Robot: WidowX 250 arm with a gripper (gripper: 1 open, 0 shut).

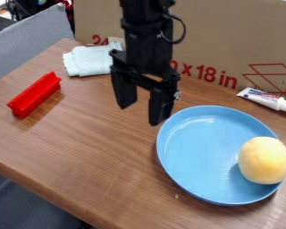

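Note:
My black gripper [142, 100] hangs open over the middle of the wooden table, left of the blue plate, with nothing visible between its fingers. The blue plate [196, 155] lies at the right, holding a pale yellow round object [264, 160] on its right side. A red oblong object [36, 95] lies at the left. A folded white cloth [88, 60] lies at the back left, and a toothpaste tube [266, 98] at the back right.
A cardboard box [241, 45] stands along the back of the table. The table's front left [79, 148] is clear wood. A grey surface [21, 54] borders the table on the left.

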